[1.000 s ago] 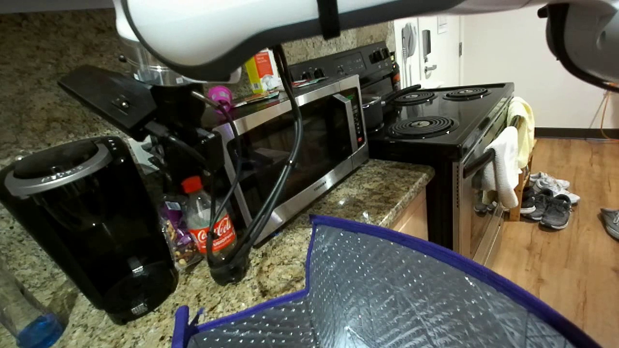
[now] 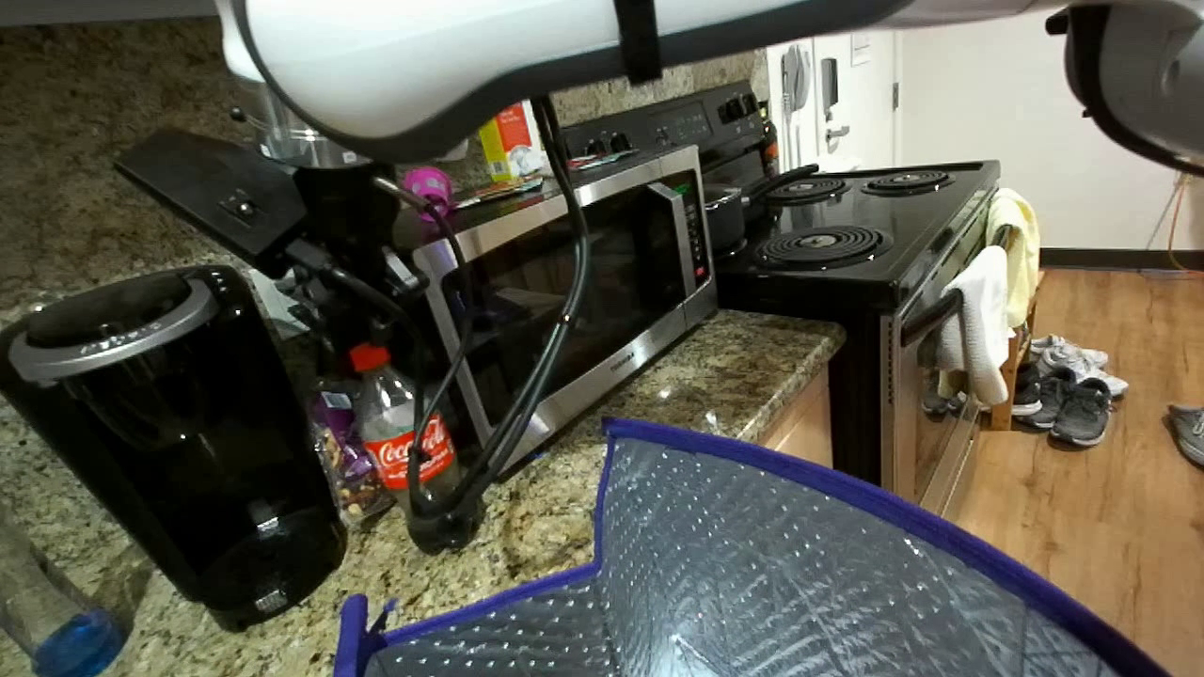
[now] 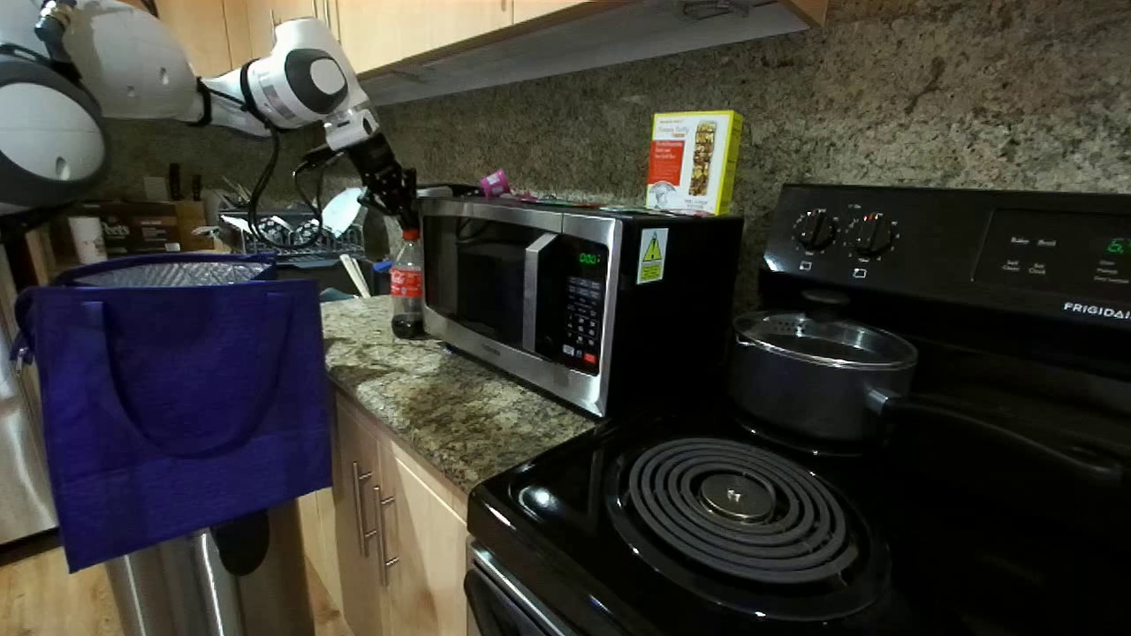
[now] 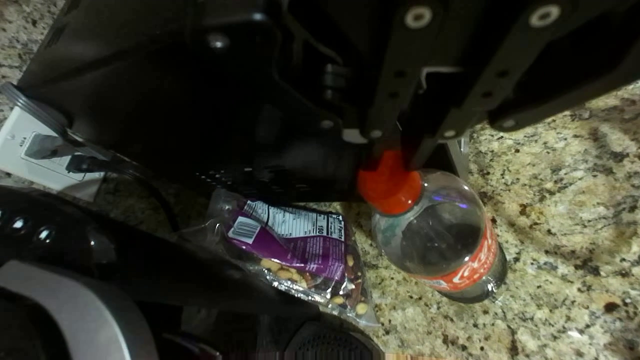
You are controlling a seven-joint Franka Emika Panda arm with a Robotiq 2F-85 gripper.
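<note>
A Coca-Cola bottle [image 4: 441, 231] with a red cap [image 4: 390, 189] and dark liquid low inside stands on the granite counter, by the left end of the microwave [image 3: 498, 281]. My gripper reaches down to the cap, its black fingers close together at the cap's top in the wrist view. Dark fingers against dark surroundings hide whether they grip the cap. In exterior view 2 the gripper [image 3: 406, 219] is directly above the bottle [image 3: 407, 286].
A nut packet [image 4: 300, 246] lies beside the bottle, near a black coffee maker [image 2: 186, 440]. An open purple insulated bag [image 3: 191, 382] stands in front of the counter. The stove [image 3: 679, 530] is beyond the microwave; counter in front of the microwave is clear.
The gripper's fingers have drawn closer together above the bottle. The bottle has shifted very slightly to the left in exterior view 1, while the arm has barely moved.
</note>
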